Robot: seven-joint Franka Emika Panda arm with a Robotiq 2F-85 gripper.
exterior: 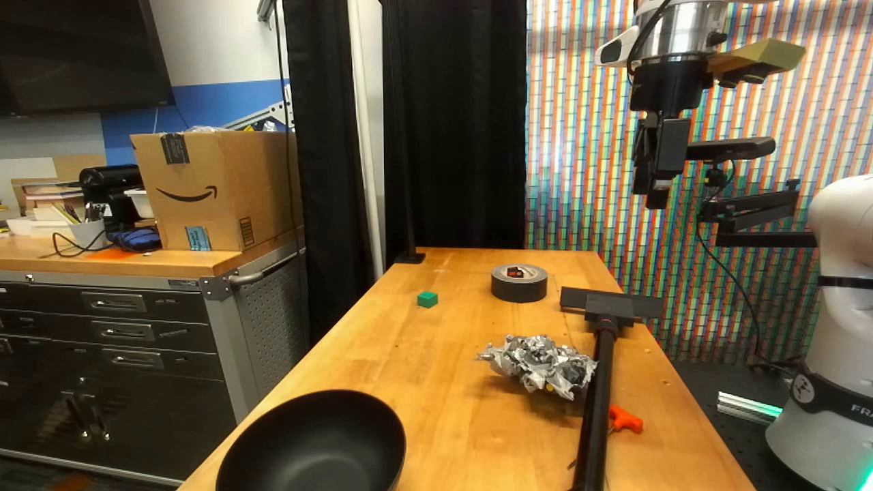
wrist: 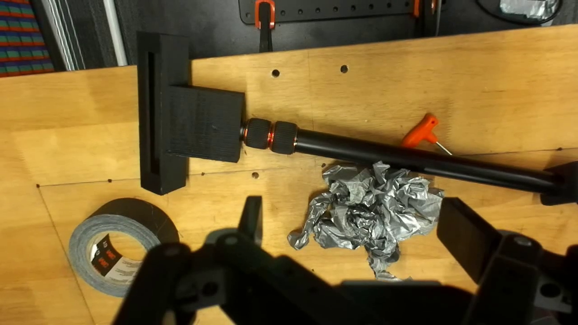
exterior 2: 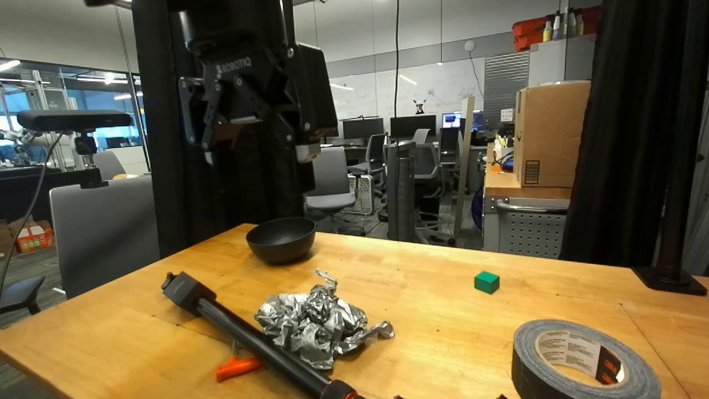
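High above the table, my gripper is open, its two fingers wide apart and nothing held. In the wrist view, crumpled silver foil [wrist: 374,211] appears between the fingers, but it lies on the tabletop well below them. A green block [exterior 2: 486,282] rests alone on the wood; the wrist view does not show it. An empty black bowl [exterior: 319,446] stands at the near left in exterior view 1. The roll of grey tape [exterior 2: 585,362] lies flat near the far end of the table in that view.
A long black pole [wrist: 347,149] with a flat block-like end stretches along one side of the table, close against the foil. Beside it lies an orange-handled hex key [wrist: 421,132]. Bare wood [exterior: 385,352] separates the bowl from the green block.
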